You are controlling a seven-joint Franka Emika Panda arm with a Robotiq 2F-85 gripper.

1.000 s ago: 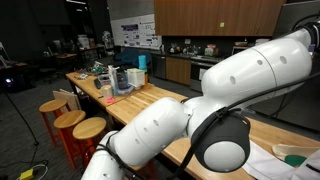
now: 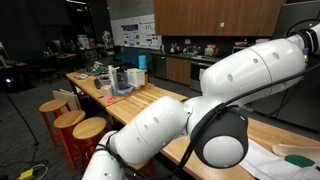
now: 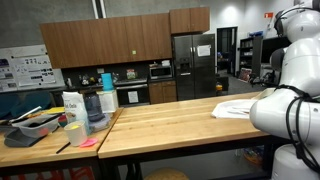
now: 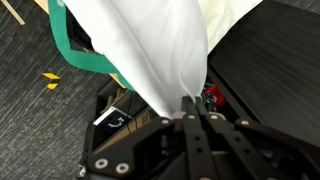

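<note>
A white cloth (image 4: 150, 45) runs across the wrist view and narrows toward my gripper. The gripper appears shut, with the cloth's gathered end between its fingertips. In exterior view 1 white cloth (image 2: 262, 160) lies on the table at the lower right. It also shows as a flat white patch (image 3: 235, 108) on the right of the table in exterior view 2. A green item (image 4: 72, 50) curves beside the cloth in the wrist view; its shape is partly covered. The fingers cannot be made out in the exterior views.
The wooden table (image 3: 165, 128) is largely bare in its middle. A clear pitcher (image 3: 95, 110) and a grey bin (image 3: 40, 125) with several items stand at its left end. Stools (image 2: 70, 120) line the table's side in exterior view 1.
In exterior view 1 the upper arm at the right edge has shifted slightly. The cloth and green item at the lower right look a little different in outline. The far table items have stayed put.
</note>
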